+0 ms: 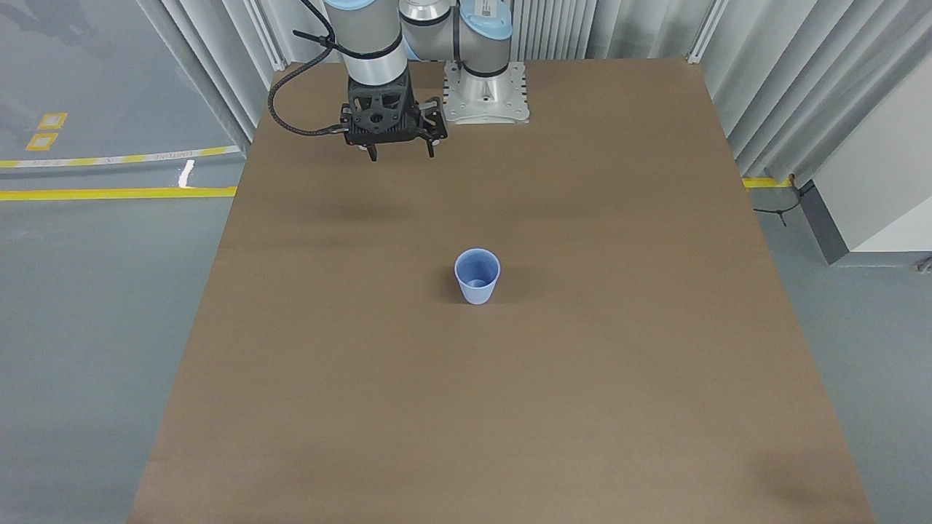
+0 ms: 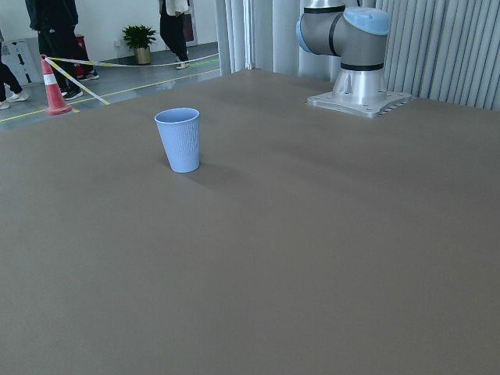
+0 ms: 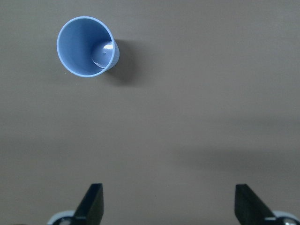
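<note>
A light blue cup [image 1: 477, 284] stands upright near the middle of the brown table, also seen in the left view [image 2: 178, 144] and at the upper left of the wrist view [image 3: 79, 47]. My gripper [image 1: 401, 152] hangs above the far part of the table, behind the cup in the front view. In the wrist view the gripper shows its two black fingers wide apart along the bottom edge, with bare table between them; it is open and apart from the cup.
The table [image 1: 489, 393] is otherwise bare. The arm's base [image 1: 485, 105] sits at its far edge, in front of pleated curtains. People, a cone and a plant are on the floor beyond the table in the left view.
</note>
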